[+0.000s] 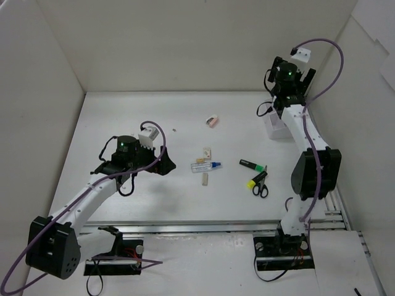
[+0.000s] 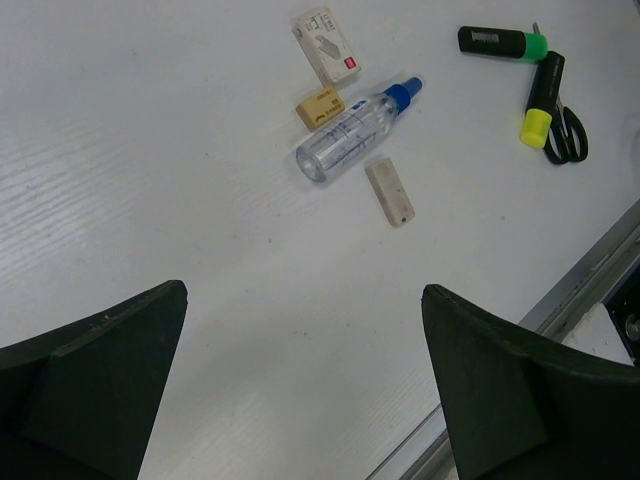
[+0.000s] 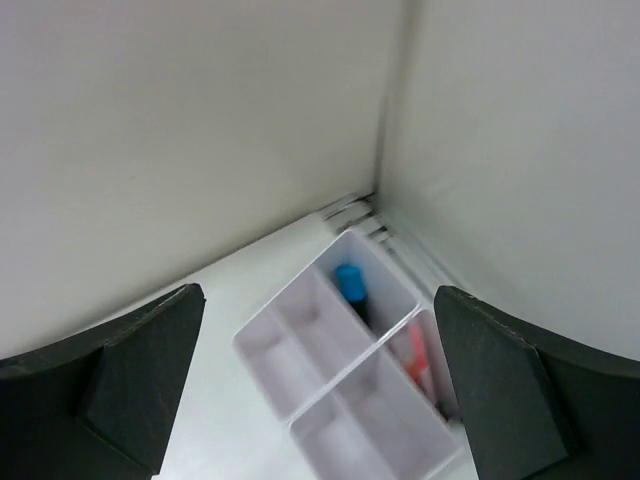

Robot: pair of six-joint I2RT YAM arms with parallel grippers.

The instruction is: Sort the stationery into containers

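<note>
My left gripper (image 1: 162, 159) stands open over the table's left middle, empty. A clear bottle (image 2: 340, 140), small box (image 2: 326, 45), tan block (image 2: 320, 107), pale eraser (image 2: 390, 191), green highlighter (image 2: 495, 42), yellow highlighter (image 2: 540, 100) and scissors (image 2: 566, 138) lie on the table. A pink-and-white item (image 1: 212, 121) lies farther back. My right gripper (image 1: 295, 74) is open, raised above the compartmented container (image 3: 365, 361) at the back right; a blue-capped item (image 3: 350, 285) and red item (image 3: 415, 355) are inside it.
Walls (image 1: 185, 49) enclose the back and sides. A metal rail (image 1: 185, 227) runs along the front edge. The left and back-middle table areas are mostly clear.
</note>
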